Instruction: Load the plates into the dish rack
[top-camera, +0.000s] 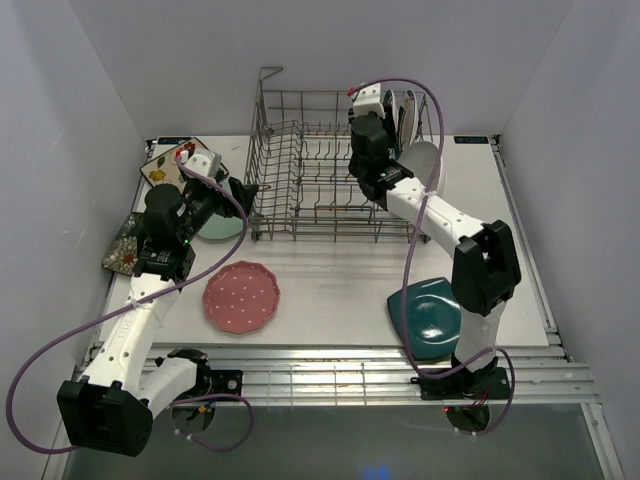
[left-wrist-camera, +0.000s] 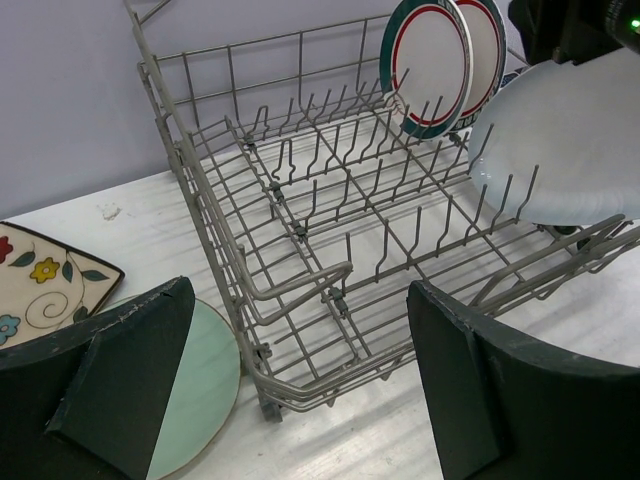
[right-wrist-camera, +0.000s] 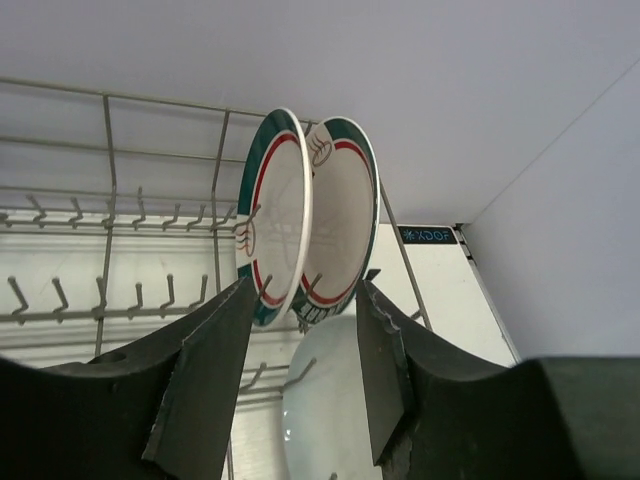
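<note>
The wire dish rack (top-camera: 300, 230) holds two green-rimmed plates (right-wrist-camera: 270, 170) upright at the back right and a white plate (left-wrist-camera: 550, 140) in front of them. My right gripper hangs over these plates, fingers apart, with nothing held between them. My left gripper stands open at the rack's left end. On the counter lie a pink dotted plate (top-camera: 241, 297), a teal square plate (top-camera: 423, 317), a mint plate (left-wrist-camera: 200, 380), a floral square plate (left-wrist-camera: 50, 280) and a dark patterned plate (top-camera: 121, 248).
The rack's left and middle rows are empty. Walls (top-camera: 555, 220) stand at both sides and at the back. The counter (top-camera: 340, 280) is bare between the pink and teal plates.
</note>
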